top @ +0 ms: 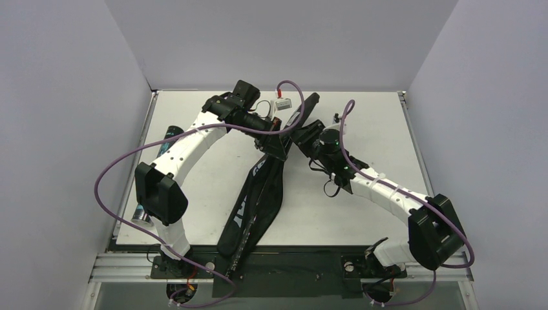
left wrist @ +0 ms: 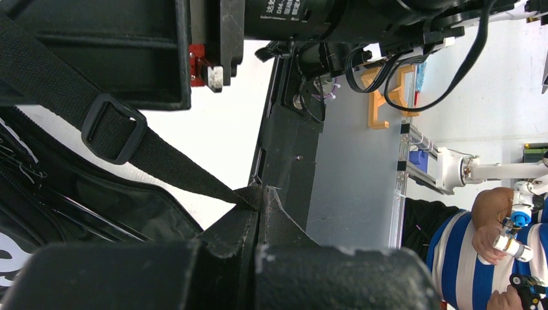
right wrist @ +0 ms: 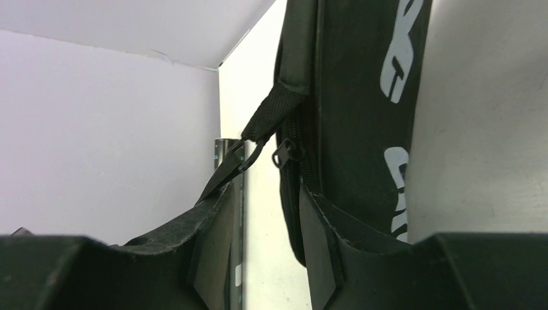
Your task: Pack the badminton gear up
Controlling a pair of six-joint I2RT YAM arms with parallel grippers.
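Observation:
The long black racket bag (top: pixel 271 190) lies diagonally across the table, its near end hanging over the front edge. Its zipper runs along it, apparently part open in the left wrist view. My left gripper, over the bag's middle, is shut on a black strap (left wrist: pixel 174 158) with a buckle. Just across from it, my right gripper stands open above the bag. Ahead of its fingers a zipper pull (right wrist: pixel 287 153) shows on the bag's edge, and a narrow strap loop (right wrist: pixel 252 155) runs toward the left finger. Nothing visible is clamped there.
A dark shuttlecock tube (top: pixel 143 214) lies along the table's left edge, partly hidden by the left arm. White table (top: pixel 368 129) is clear at the right. Both grippers are close together over the bag.

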